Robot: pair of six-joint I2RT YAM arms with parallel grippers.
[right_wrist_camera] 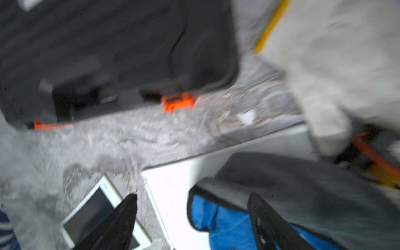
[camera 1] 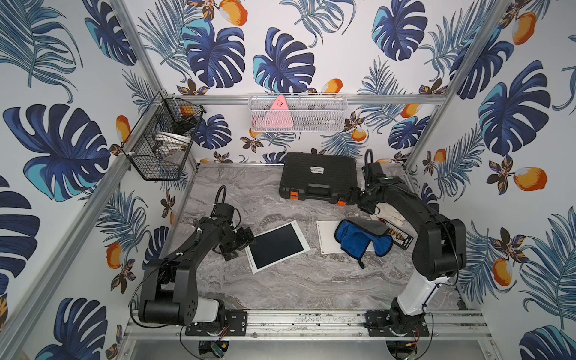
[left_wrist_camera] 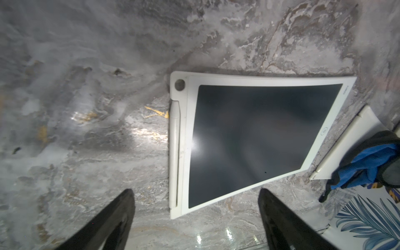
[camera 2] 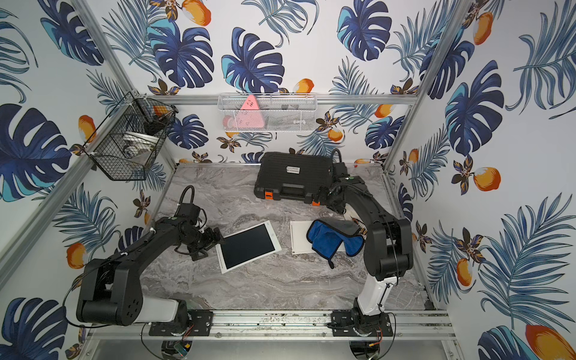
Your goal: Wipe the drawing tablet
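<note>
The drawing tablet, white-framed with a dark screen, lies flat on the table; in the left wrist view its stylus sits along one edge. One small dark speck shows on the screen. Beside the tablet's left end hovers my left gripper, open and empty. Blue cloth with black edging and a grey side lies crumpled over a white pad. My right gripper, also open and empty, is above the table between the black case and the cloth.
A black case with orange latches stands at the back. A pale cloth item and a flat dark box lie at the right. Bare table shows in front of the tablet.
</note>
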